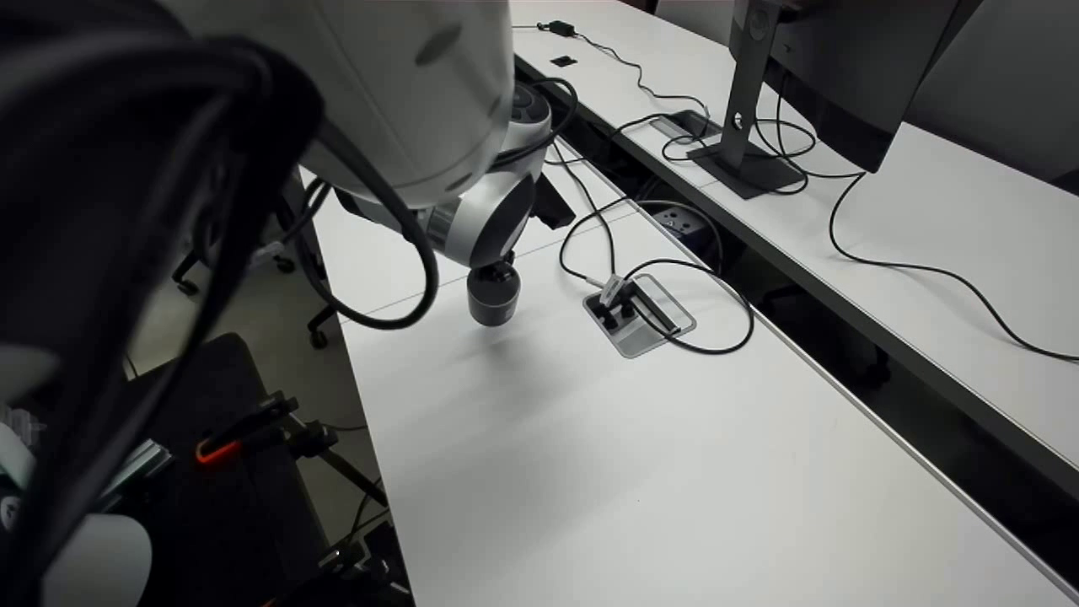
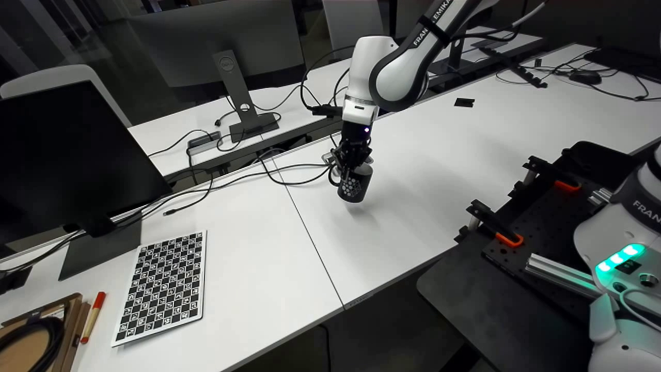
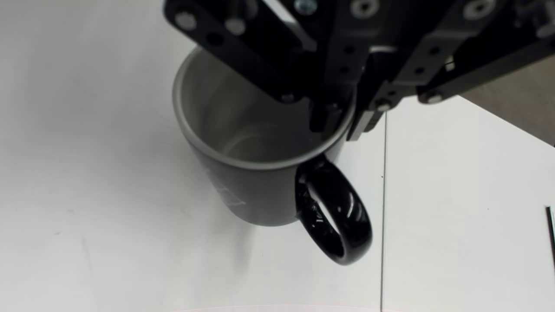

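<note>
A dark mug (image 3: 255, 195) with a glossy black handle (image 3: 356, 223) fills the middle of the wrist view, its pale inside empty as far as it shows. My gripper is shut on the mug's rim, one finger inside the wall and the other outside, close to the handle. In exterior view 2 the mug (image 2: 354, 187) hangs slightly tilted beneath my gripper (image 2: 353, 160), with a light pattern on its side. A shadow on the white table lies below the mug (image 1: 493, 298) in exterior view 1, which looks clear of the surface.
A socket panel (image 1: 639, 315) with plugs and looping black cables lies near the table's far edge. In exterior view 2 a checkered board (image 2: 162, 285) and a monitor stand to the left. Much of the white table (image 1: 627, 475) is bare.
</note>
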